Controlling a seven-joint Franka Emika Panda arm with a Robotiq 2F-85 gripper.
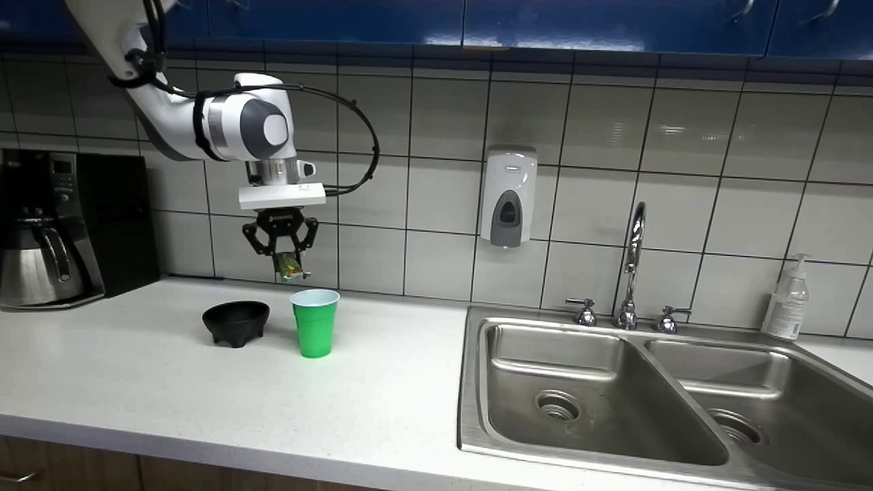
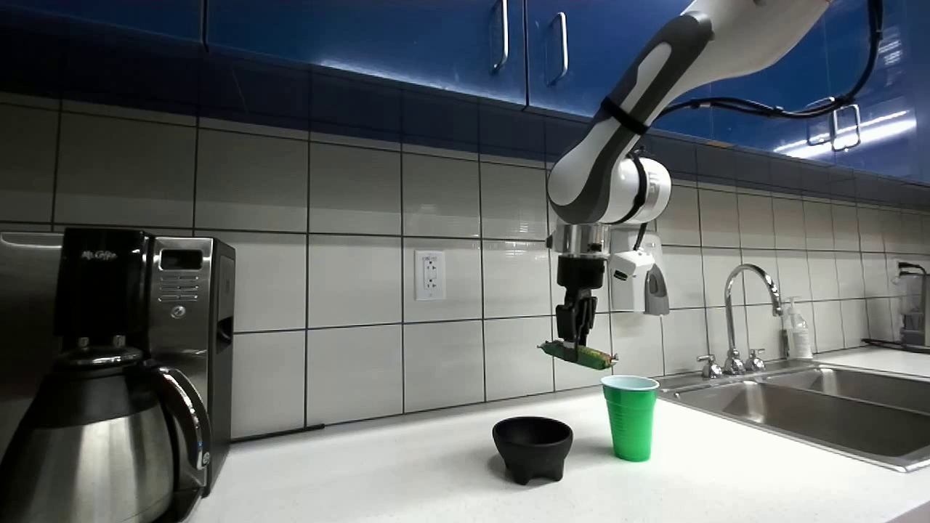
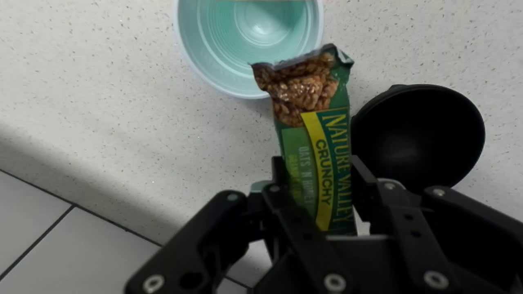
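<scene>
A green granola bar in its wrapper (image 3: 314,132) is pinched between the fingers of my gripper (image 1: 286,254), held up in the air. In the second exterior view the bar (image 2: 577,354) lies nearly level, its right end dipping slightly, higher than the green cup. The green plastic cup (image 1: 316,327) stands upright on the counter, its pale inside (image 3: 255,39) empty as far as the wrist view shows. Left of the cup in the first exterior view sits a black footed bowl (image 1: 235,322). The wrist view shows only dark inside the bowl (image 3: 416,132).
A coffee maker (image 1: 106,221) with a steel carafe stands at the left. To the right is a double sink (image 1: 475,393) with a faucet (image 1: 634,254). The tiled wall is close behind the arm. Bare counter (image 1: 385,384) lies between cup and sink.
</scene>
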